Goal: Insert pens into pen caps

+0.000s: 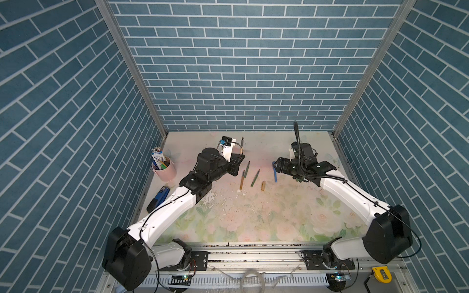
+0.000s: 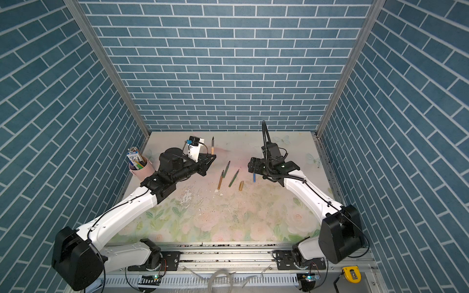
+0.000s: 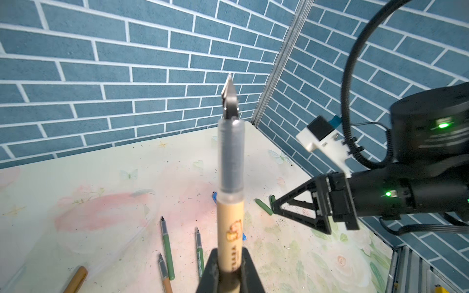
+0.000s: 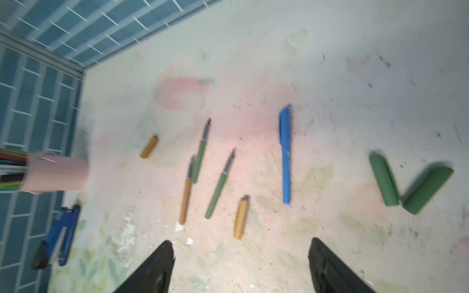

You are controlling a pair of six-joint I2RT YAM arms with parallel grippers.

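Observation:
In the left wrist view my left gripper is shut on an upright pen [image 3: 229, 229], tan below, silver above, nib up. My right gripper is open above the table, nothing between its fingers. Below it in the right wrist view lie two green pens [image 4: 218, 185] [image 4: 200, 156], an orange pen [image 4: 186, 195], two orange caps [image 4: 240, 219] [image 4: 149, 146], two green caps [image 4: 383, 180] [image 4: 427, 190] and a blue pen [image 4: 286, 166] with its cap on.
A pink cup [image 1: 165, 172] of pens and a blue tool [image 1: 158, 197] sit at the left edge. The table's front and back right [image 2: 293, 146] are largely clear.

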